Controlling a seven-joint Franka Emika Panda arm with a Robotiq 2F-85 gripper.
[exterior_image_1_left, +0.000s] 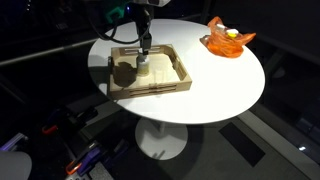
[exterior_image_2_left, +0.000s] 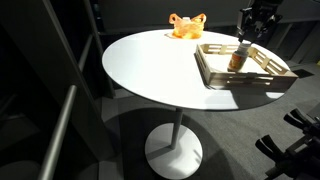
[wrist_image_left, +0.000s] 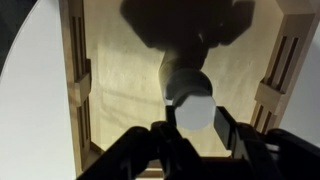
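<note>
A small bottle with an amber body (exterior_image_2_left: 237, 63) and a pale cap (wrist_image_left: 195, 112) stands upright inside a shallow wooden crate (exterior_image_1_left: 150, 91). From above, my gripper reaches down to the bottle's top, one finger on each side of the cap. The fingers are shut on the cap. In exterior view 1 the bottle (exterior_image_1_left: 143, 68) is left of the crate's middle, right below the gripper (exterior_image_1_left: 145, 49). Its base seems to be on or very near the crate floor; the exact contact cannot be made out.
The crate rests on a round white table (exterior_image_1_left: 215, 90), its slatted walls (exterior_image_2_left: 240, 77) surrounding the bottle. An orange plastic bag (exterior_image_1_left: 228, 40) with something yellow on it lies toward the back. Between bag and crate, the tabletop is bare.
</note>
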